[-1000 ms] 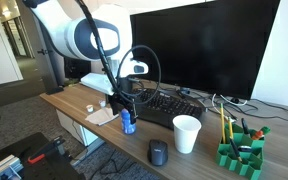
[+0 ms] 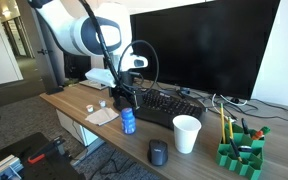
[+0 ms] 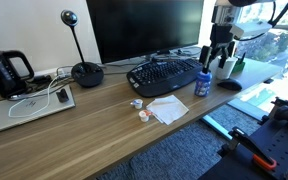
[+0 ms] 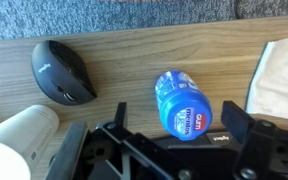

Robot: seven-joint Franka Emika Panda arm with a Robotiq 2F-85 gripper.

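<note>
A blue gum bottle stands upright on the wooden desk, near its front edge. In the wrist view the bottle's round, labelled lid faces the camera. My open gripper hangs over the bottle, with one finger on each side of the lid in that view. Exterior view 2 shows the bottle just below and left of the gripper, which holds nothing.
A black mouse and a white cup are to the right of the bottle, with a green pen holder farther along. Behind lies a black keyboard. A white napkin and small white pieces occupy the other side.
The arm has risen slightly and shifted a little to the right in exterior view 1. The bottle's top shows more clearly; the bottle appears to stay in place.
</note>
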